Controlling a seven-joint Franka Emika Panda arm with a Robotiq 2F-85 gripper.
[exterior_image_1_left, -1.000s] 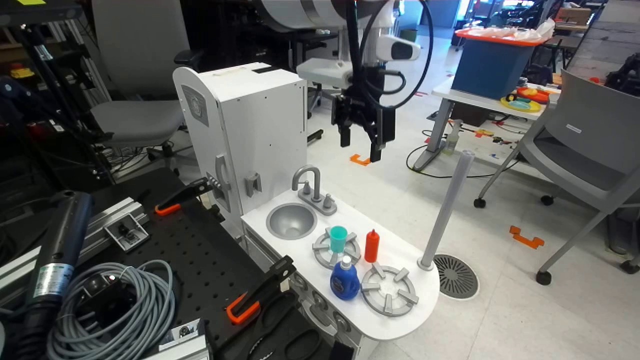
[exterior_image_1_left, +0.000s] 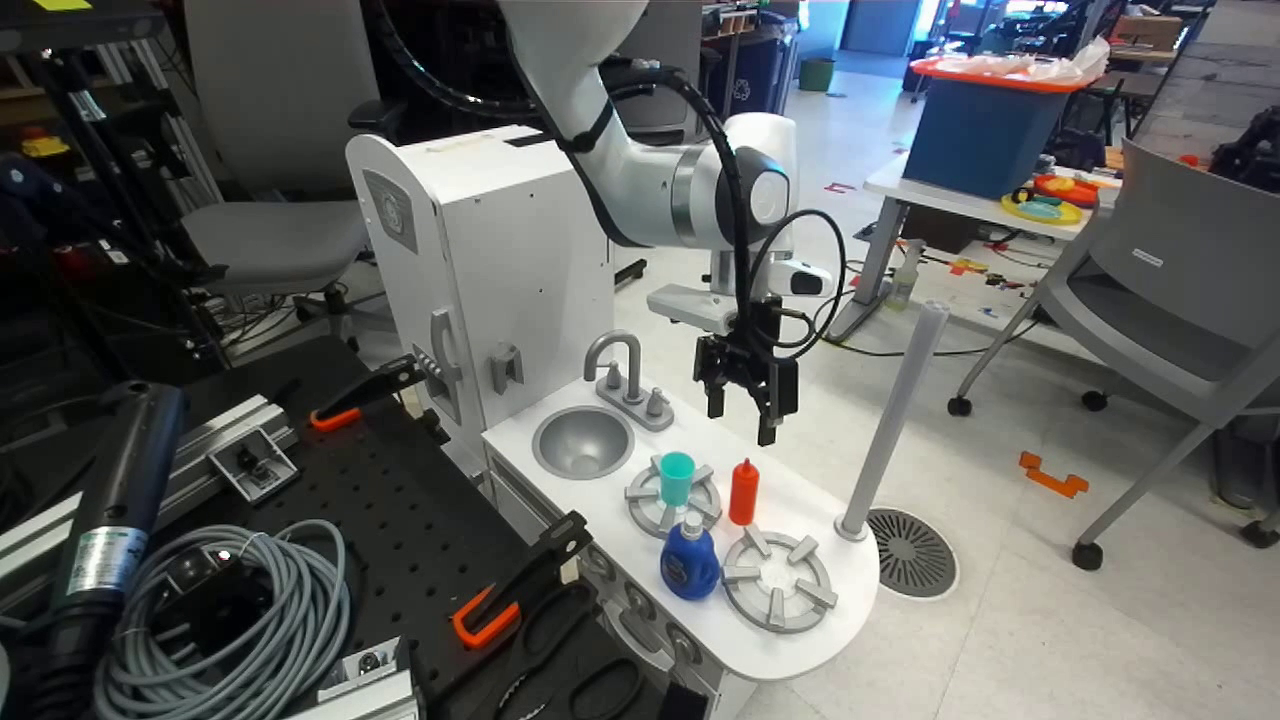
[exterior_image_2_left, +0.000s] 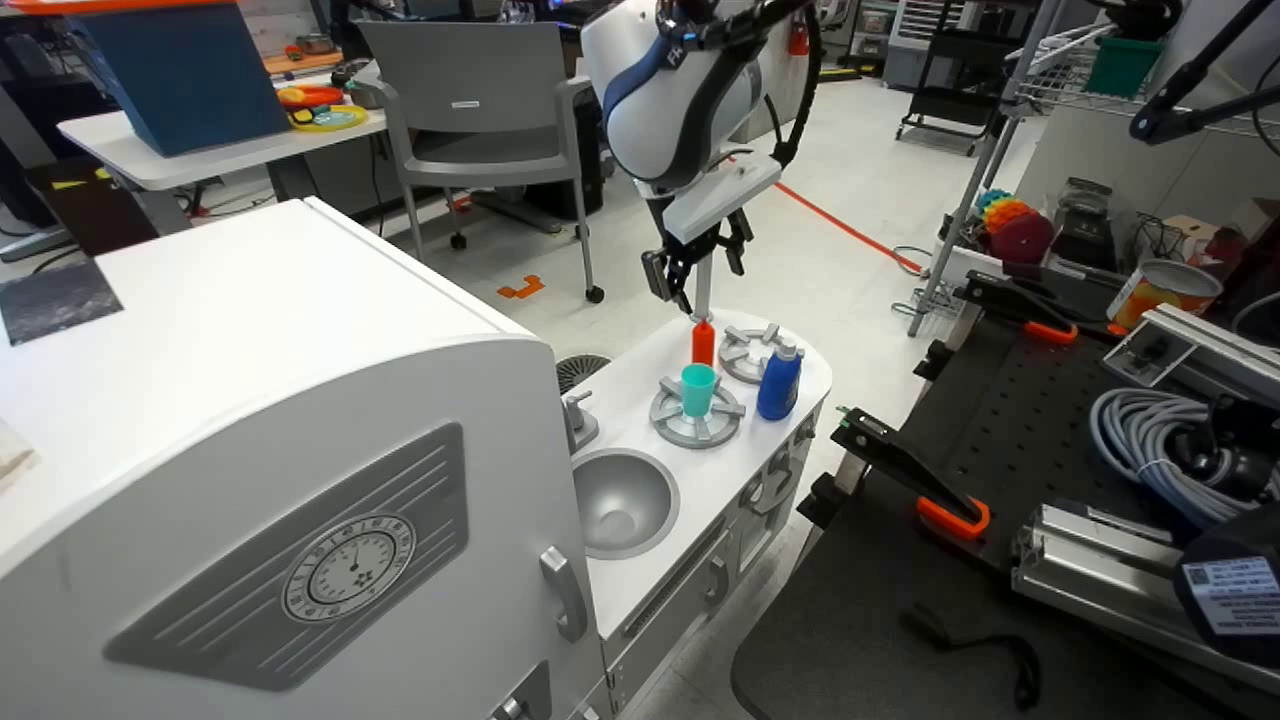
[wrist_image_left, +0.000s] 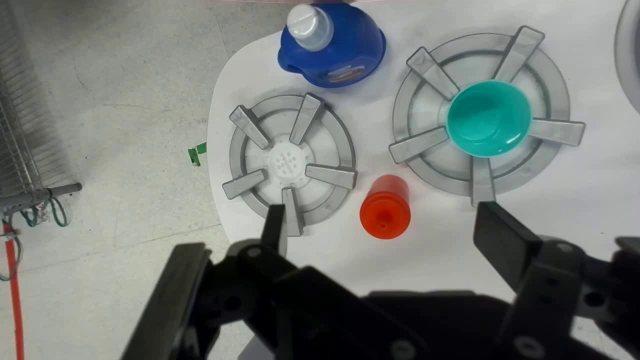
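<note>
Above the far side of the toy counter hangs my gripper (exterior_image_1_left: 740, 420), open and empty, its two fingers wide apart in the wrist view. A red squeeze bottle (wrist_image_left: 385, 208) stands upright on the counter, lower than the fingertips and, in the wrist view, framed between them without contact. The teal cup (wrist_image_left: 489, 119) sits upright on one burner (wrist_image_left: 414, 146). A blue detergent bottle (wrist_image_left: 337, 48) with a white cap stands near the counter's front edge. The other burner (wrist_image_left: 346, 142) is bare.
A grey sink (exterior_image_1_left: 584, 443) with a faucet (exterior_image_1_left: 615, 366) lies beside the tall white cabinet (exterior_image_1_left: 528, 264). A grey post (exterior_image_1_left: 894, 414) rises at the counter's far edge. The black work table (exterior_image_1_left: 396, 516) in front holds clamps and a coiled cable.
My arm has come down and slightly to the right in exterior view 1, bringing the gripper nearer the red bottle. The bottles and the cup have not moved.
</note>
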